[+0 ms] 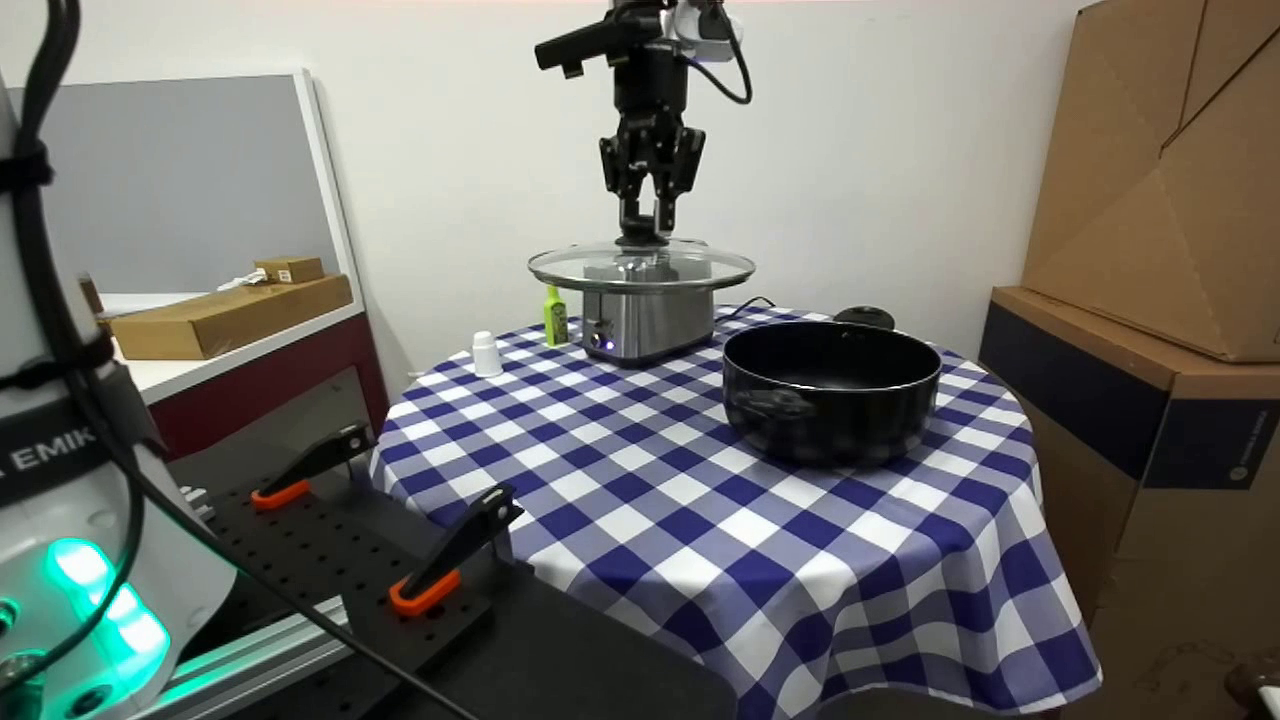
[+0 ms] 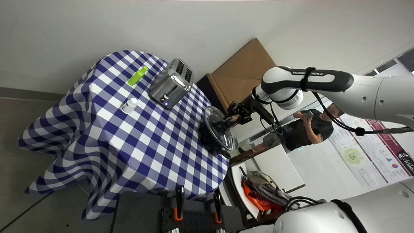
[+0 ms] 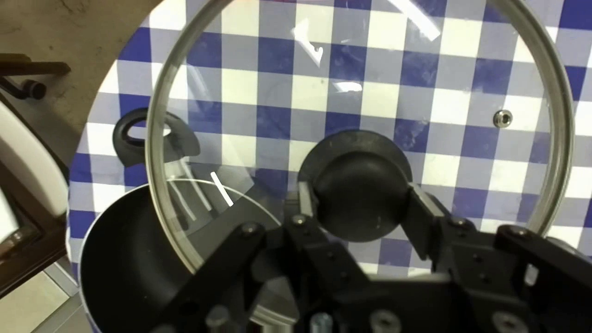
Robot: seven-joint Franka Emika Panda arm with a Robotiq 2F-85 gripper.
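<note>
My gripper (image 1: 648, 216) is shut on the black knob (image 3: 360, 194) of a round glass lid (image 1: 564, 266), holding it level in the air. In exterior view 1 the lid hangs in front of the upper part of the toaster, left of the black pot (image 1: 828, 414). The pot stands uncovered on the table. From the wrist, the lid (image 3: 311, 100) spans most of the view, and its metal rim overlaps part of the pot (image 3: 127, 249) at lower left. In exterior view 2 the lid (image 2: 229, 140) blocks much of the pot from sight.
A silver toaster (image 2: 170, 85), a green bottle (image 2: 136, 76) and a white bottle (image 2: 129, 105) stand on the checkered tablecloth (image 2: 143, 143). Cardboard boxes (image 1: 1152, 420) rise beyond the table's right edge. The cloth left of the pot is clear.
</note>
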